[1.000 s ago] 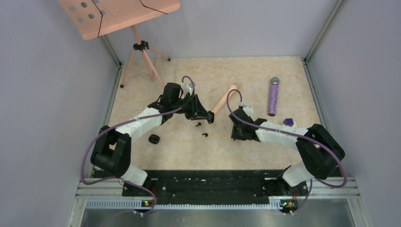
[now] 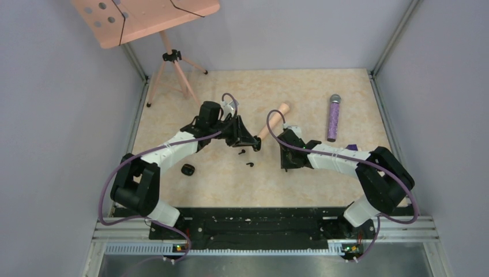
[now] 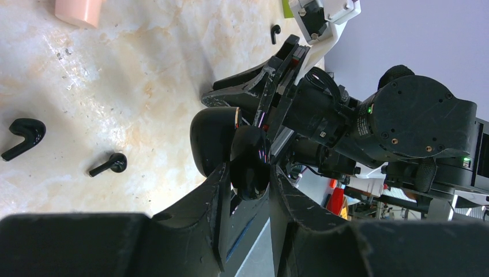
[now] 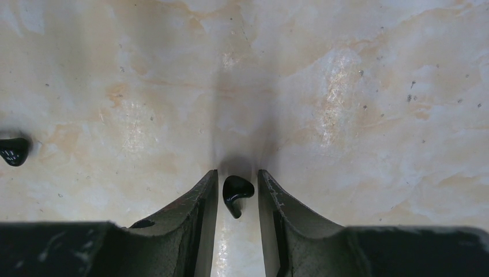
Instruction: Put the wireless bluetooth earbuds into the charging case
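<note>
My left gripper is shut on a glossy black case [image 3: 248, 153], which appears to have its lid raised, held above the table [image 2: 219, 190]. Two loose black earbuds lie below it, one [image 3: 26, 138] farther left and one [image 3: 112, 163] nearer, also visible in the top view [image 2: 249, 164]. My right gripper points down at a small black earbud [image 4: 236, 190], which sits between its part-open fingertips; whether they touch it is hard to tell. Another black earbud [image 4: 14, 151] lies to the left in the right wrist view.
A pink cylinder [image 2: 275, 118] lies behind the grippers, a purple microphone [image 2: 334, 118] at the back right, a purple object [image 2: 352, 147] behind the right arm. A black oval object [image 2: 188, 169] lies at the left. A pink stand [image 2: 179, 72] is at the back left.
My right gripper has moved slightly up the top view since about a second ago, its arm shifting with it. My left arm and the case it holds have stayed still.
</note>
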